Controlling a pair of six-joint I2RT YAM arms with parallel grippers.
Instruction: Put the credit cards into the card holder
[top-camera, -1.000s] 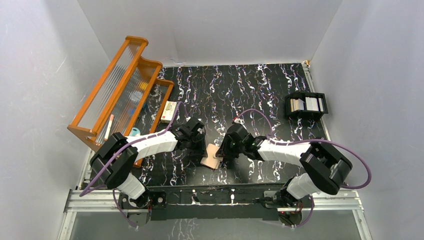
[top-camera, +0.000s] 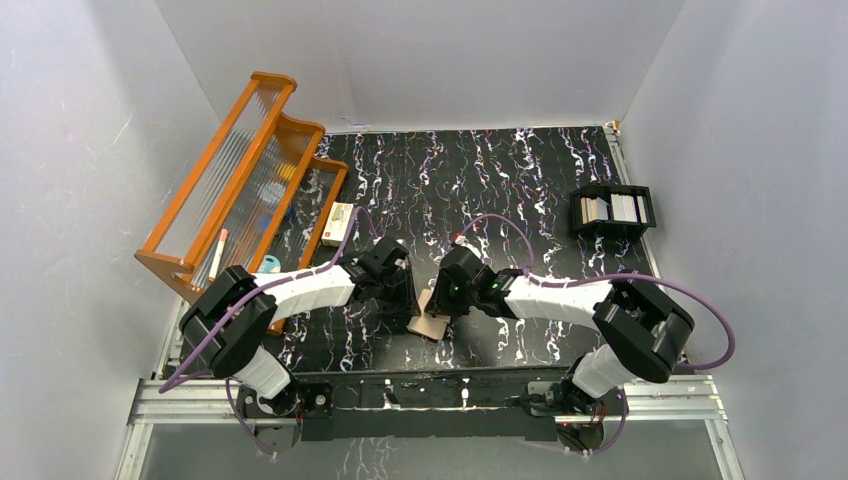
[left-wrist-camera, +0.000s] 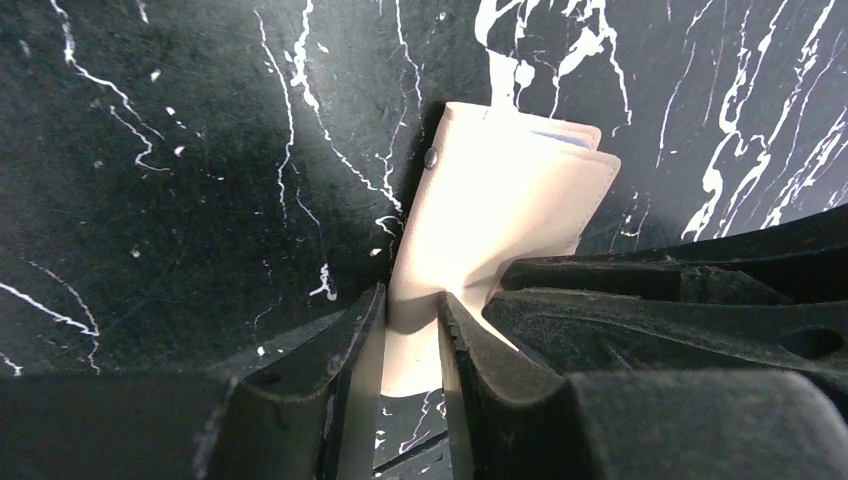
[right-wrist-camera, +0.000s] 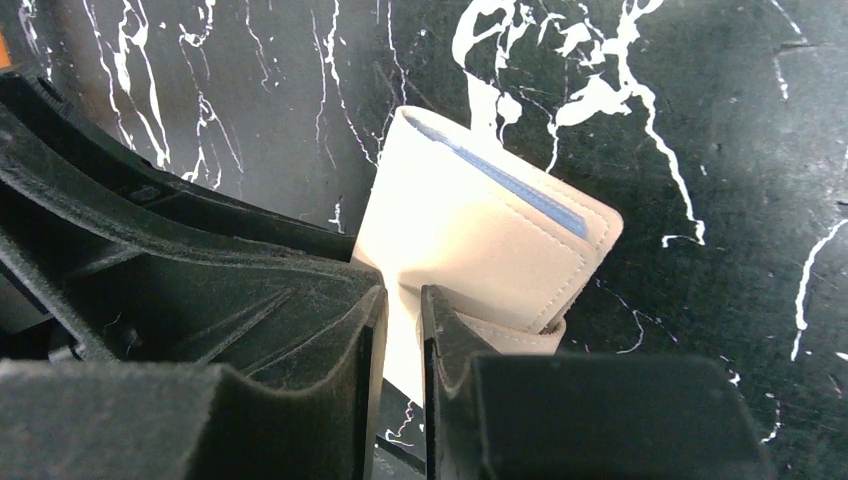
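The beige card holder (top-camera: 429, 322) lies on the marble table at front centre, a blue edge showing in its slot (right-wrist-camera: 510, 190). My left gripper (top-camera: 408, 305) and right gripper (top-camera: 438, 305) meet over it from either side. In the left wrist view, the fingertips of my left gripper are a little apart at the holder's (left-wrist-camera: 510, 180) left part. In the right wrist view, my right gripper has narrowly parted fingertips on the lower part of the holder, by its front flap. Whether either grips the leather is unclear. No separate card is visible between the fingers.
A black organiser (top-camera: 612, 188) with upright items stands at the right. A wooden shelf rack (top-camera: 255, 140) and a small white box (top-camera: 337, 222) are at the left. The middle and back of the table are clear.
My right gripper has moved slightly left, toward the left one. The card holder has shifted slightly right and toward the front edge; my left gripper has moved slightly with it.
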